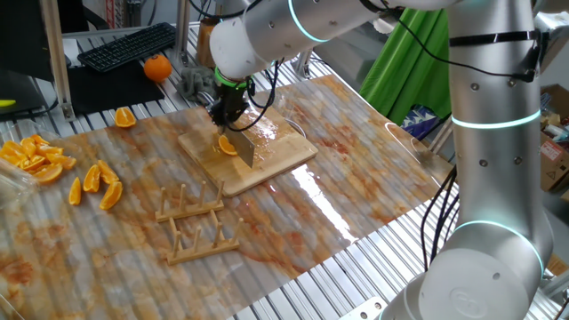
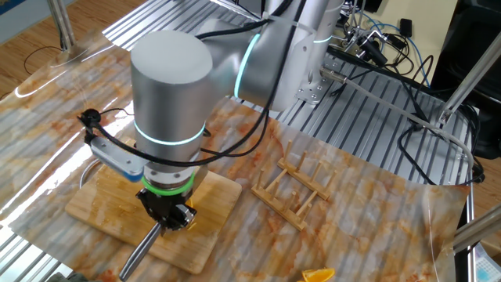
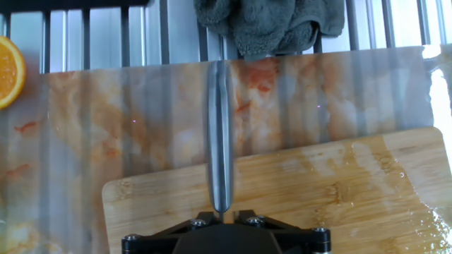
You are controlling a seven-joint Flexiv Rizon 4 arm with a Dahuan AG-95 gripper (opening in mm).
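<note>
My gripper (image 1: 226, 123) is shut on a knife, low over the wooden cutting board (image 1: 287, 163). In exterior view 1 the knife's broad blade (image 1: 246, 148) reaches down to the board beside an orange piece (image 1: 228, 145); whether blade and fruit touch cannot be told. The silver knife handle (image 3: 219, 141) sticks out ahead of the gripper in the wrist view, where the blade is hidden. From exterior view 2 the handle (image 2: 141, 252) slants past the board's edge, and the gripper (image 2: 168, 213) hides most of the orange piece.
Cut orange wedges (image 1: 110, 196) lie at the left, near a larger pile (image 1: 34, 160). A wooden peg rack (image 1: 197, 222) stands in front of the board. Behind are a whole orange (image 1: 157, 68), a grey cloth (image 3: 272, 25) and a keyboard (image 1: 127, 47). The mat's front right is clear.
</note>
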